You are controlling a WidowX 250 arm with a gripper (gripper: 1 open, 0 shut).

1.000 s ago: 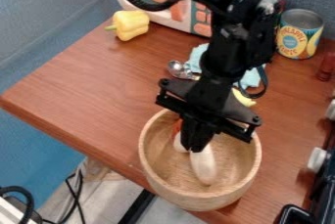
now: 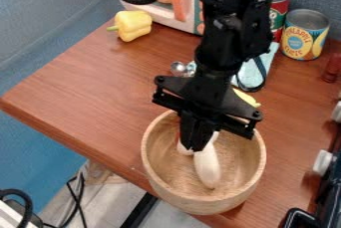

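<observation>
A wooden bowl [image 2: 167,182] stands at the front of the table, with a long white object [image 2: 206,167] inside it. The black gripper [image 2: 197,140] points down into the bowl at the top end of that white object. Its fingertips are partly hidden, and I cannot tell whether they are shut on it.
A yellow pepper [image 2: 134,25] lies at the back left. Cans [image 2: 305,35], a small red jar [image 2: 333,69], a blue cloth and a yellow item stand or lie behind the arm. A black appliance [image 2: 317,197] is at the right edge. The table's left half is otherwise clear.
Over the last second the arm has shifted slightly, its gripper moving a little left and up in the bowl. The bowl stays in place.
</observation>
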